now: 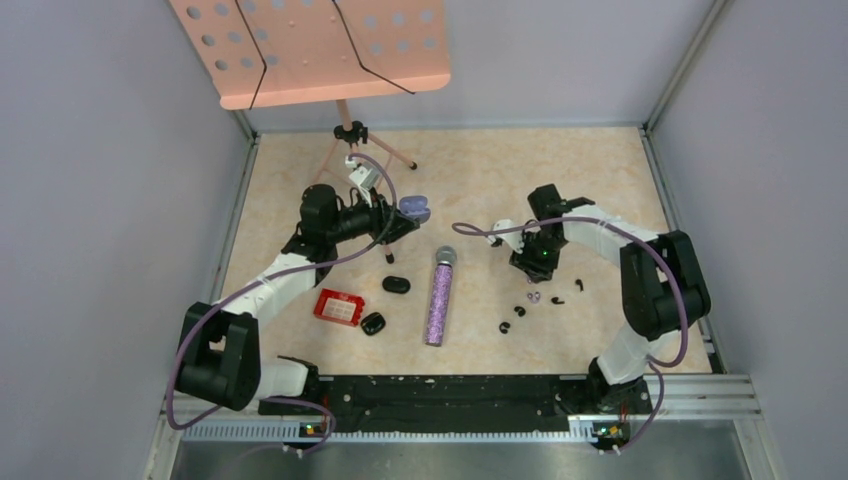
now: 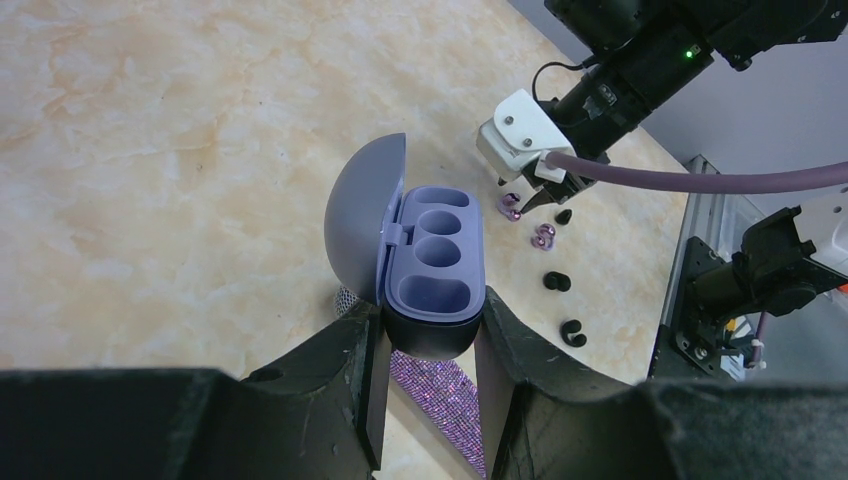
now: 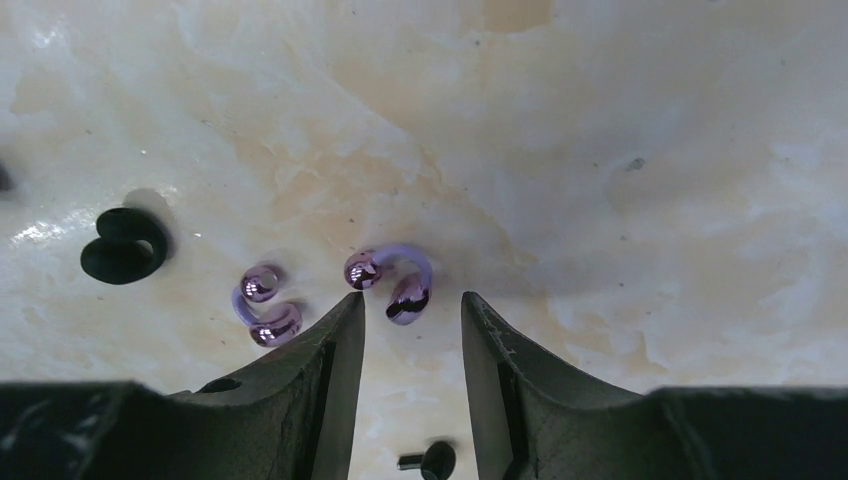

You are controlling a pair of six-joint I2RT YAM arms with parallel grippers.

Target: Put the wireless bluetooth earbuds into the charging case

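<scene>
An open lilac charging case (image 2: 436,268) with empty-looking slots is held upright in my left gripper, in the air left of the microphone. My right gripper hovers low over the tabletop, its fingers part open, just short of one purple earbud (image 3: 408,296) with a lilac band. A second purple earbud (image 3: 276,325) lies to its left in the right wrist view. In the top view the right gripper (image 1: 532,265) is right of the microphone.
Several black earbuds (image 1: 504,328) lie around the purple ones. A glitter microphone (image 1: 439,302), two black cases (image 1: 396,285) and a red box (image 1: 338,308) rest on the table (image 1: 470,170). A pink stand (image 1: 340,90) is at the back.
</scene>
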